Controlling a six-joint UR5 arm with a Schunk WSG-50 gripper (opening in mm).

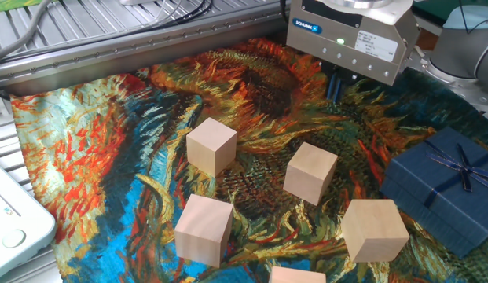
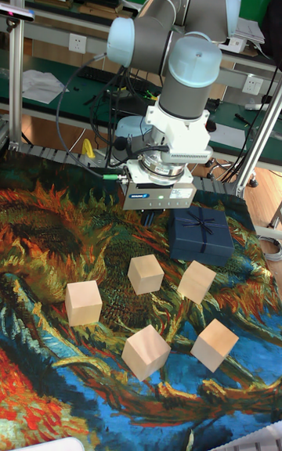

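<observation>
My gripper (image 1: 334, 89) hangs above the far part of the patterned cloth, its two slim dark fingers close together with nothing visible between them. In exterior view 3 the gripper (image 2: 148, 218) is behind the wooden cubes and left of the blue box. Several plain wooden cubes stand apart on the cloth: one at the left (image 2: 84, 303), one closest to the gripper (image 1: 310, 174), one near the box (image 1: 375, 230), and two toward the front, a left cube (image 1: 204, 230) and a right cube (image 2: 215, 345). Exterior view 2 cuts off that last cube at its lower edge.
The dark blue ribboned box (image 1: 444, 189) sits right of the cubes. A metal rail (image 1: 149, 51) borders the cloth, and a white device (image 1: 16, 220) lies at the left in exterior view 2. Bare cloth (image 1: 78, 149) spreads left of the cubes.
</observation>
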